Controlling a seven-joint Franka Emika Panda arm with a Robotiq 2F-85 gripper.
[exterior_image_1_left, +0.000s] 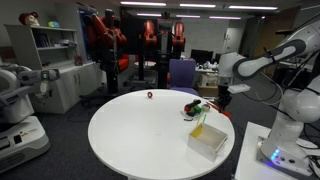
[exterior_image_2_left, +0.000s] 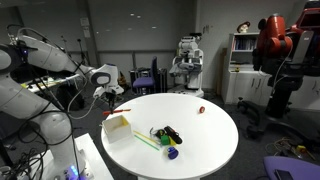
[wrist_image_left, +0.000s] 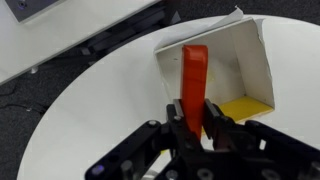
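Note:
A long orange-red object is gripped at its lower end in my gripper, which is shut on it. Beyond it in the wrist view lies the open white box, with something yellow at one side of its inside. In exterior view 1 my gripper is up at the table's right edge, behind the box. Exterior view 2 has the gripper above and left of the box. What the object is cannot be told.
The round white table is mostly bare. Near the box lie a cluster of dark, green and red items, thin pale sticks and a blue-purple item. A small red item is toward the far side.

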